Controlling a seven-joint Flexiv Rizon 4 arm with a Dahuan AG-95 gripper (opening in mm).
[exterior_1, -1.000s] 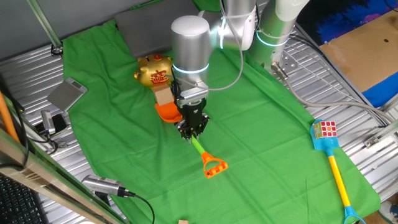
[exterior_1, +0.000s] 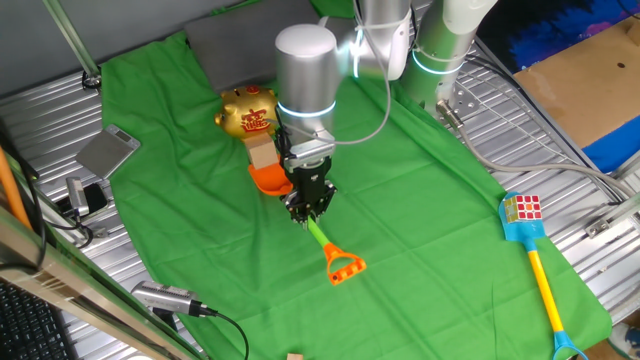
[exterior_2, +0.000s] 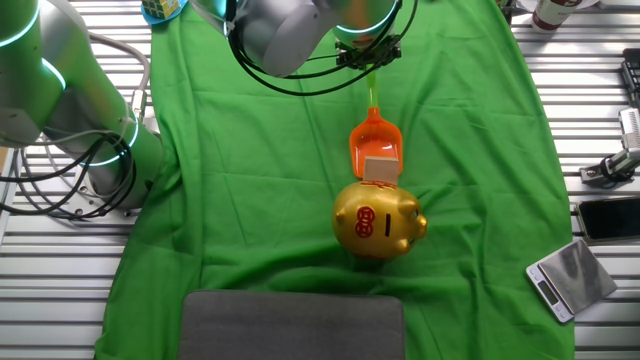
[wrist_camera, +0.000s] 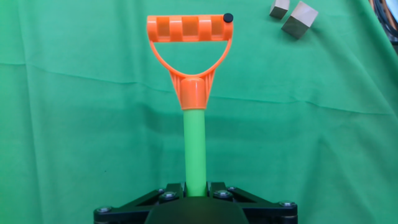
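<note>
A toy shovel has a green shaft (wrist_camera: 195, 143), an orange grip handle (wrist_camera: 192, 93) and an orange scoop (exterior_2: 375, 138). My gripper is shut on the shaft, its dark fingers touching both sides. The scoop lies toward the pig and the handle (exterior_1: 346, 270) points the other way. At the scoop's front edge is a wooden block (exterior_2: 381, 169); whether it rests in the scoop or just before it, I cannot tell. Right behind the block stands a golden piggy bank (exterior_2: 375, 220), close against it.
A blue and yellow shovel (exterior_1: 543, 285) with a coloured cube (exterior_1: 522, 208) on its blade lies at the right. Small blocks (wrist_camera: 301, 20) sit beyond the handle. A dark flat panel (exterior_2: 292, 325) lies behind the pig, a scale (exterior_1: 108, 152) at the left. Green cloth right of the gripper is clear.
The piggy bank, block and shovel sit very slightly farther toward the back than before. The gripper stays around the shaft, and the arm looks almost still.
</note>
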